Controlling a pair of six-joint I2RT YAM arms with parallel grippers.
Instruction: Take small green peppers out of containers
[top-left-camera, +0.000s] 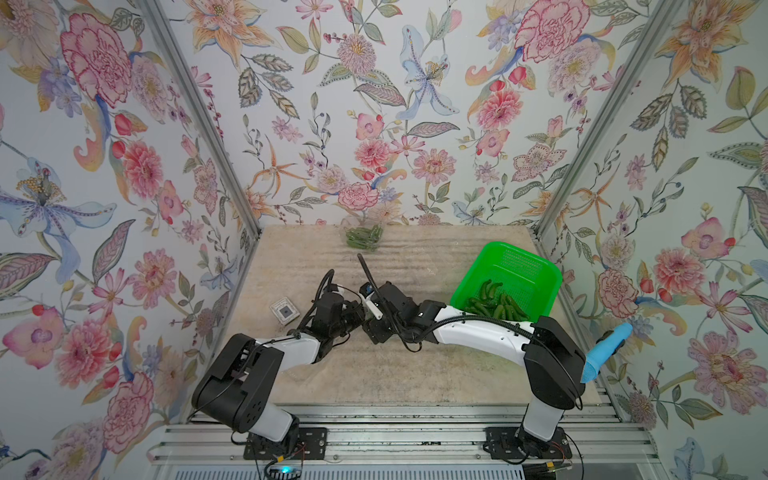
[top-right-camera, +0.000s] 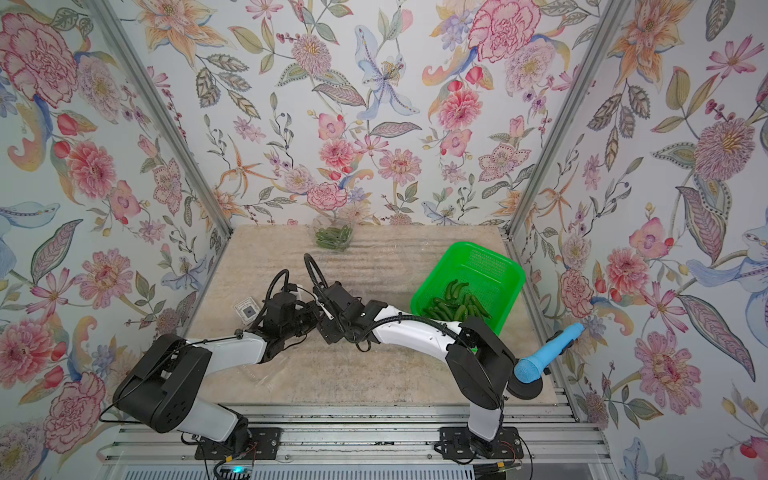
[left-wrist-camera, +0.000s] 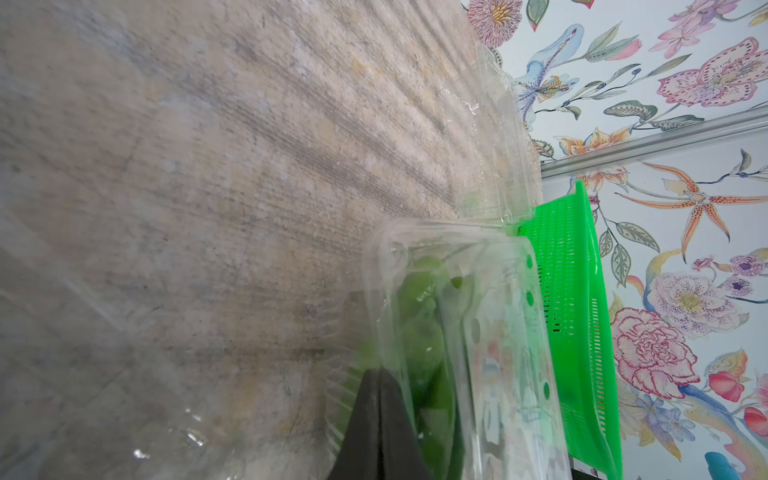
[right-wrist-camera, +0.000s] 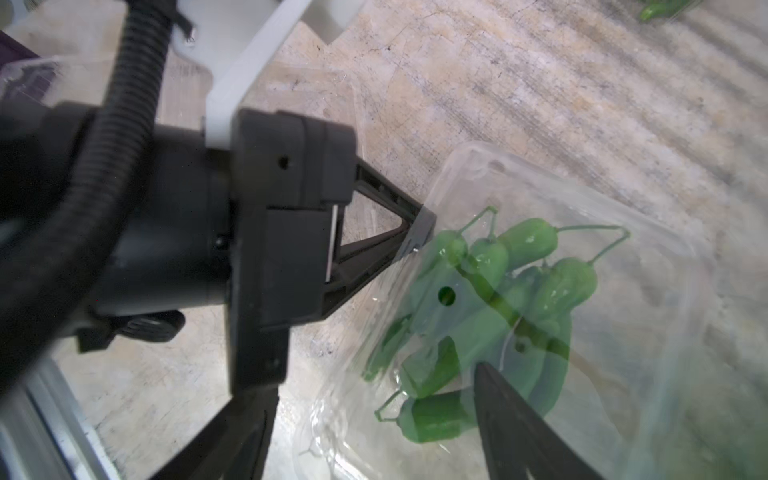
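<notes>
A clear plastic container of small green peppers (right-wrist-camera: 496, 320) stands at the front middle of the table, mostly hidden under the arms in the top views. My left gripper is shut at the container's rim, with no pepper between its fingers. In the right wrist view my right gripper is open over that container, its fingers spread across the peppers and nothing held. A second clear container with peppers (top-left-camera: 361, 237) stands at the back middle. The green basket (top-left-camera: 524, 264) on the right holds several peppers.
A small square object (top-left-camera: 284, 310) lies at the left. The back left of the table (top-left-camera: 296, 252) is clear. The floral walls close in the sides and back. A blue cylinder (top-right-camera: 548, 352) stands at the right front edge.
</notes>
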